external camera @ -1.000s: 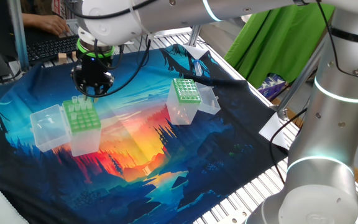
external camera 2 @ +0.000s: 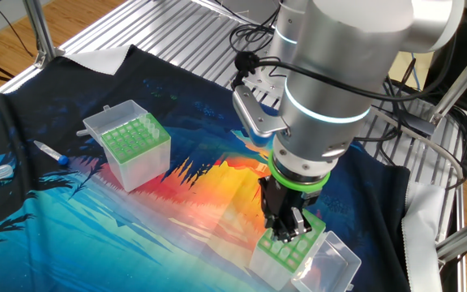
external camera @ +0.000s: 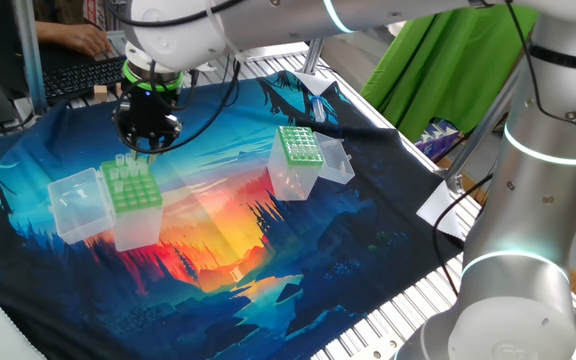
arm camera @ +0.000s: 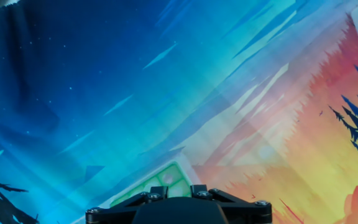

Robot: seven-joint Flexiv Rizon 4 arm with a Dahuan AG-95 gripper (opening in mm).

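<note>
My gripper (external camera: 151,145) hangs over the back edge of a clear box with a green rack top (external camera: 133,190), at the left in exterior view 1. Several clear tubes (external camera: 131,165) stand up in that rack's back part. In the wrist view my fingers (arm camera: 159,192) stand a short way apart, with no object clearly visible in the gap. Part of the green rack (arm camera: 166,180) lies just beyond them. The fingertips are partly hidden by the gripper's black body in exterior view 2. Farther off is a second clear box with a green rack (external camera 2: 136,138).
An open clear lid flanks the near box; another lid (external camera: 336,160) adjoins the second box. A blue-capped pen (external camera 2: 51,152) lies on the printed cloth. Bare cloth (external camera: 223,220) separates the boxes. A hand (external camera: 73,38) rests by a keyboard behind.
The gripper shifts only slightly near the rack's back edge over the last second. Both boxes and their lids stay in place.
</note>
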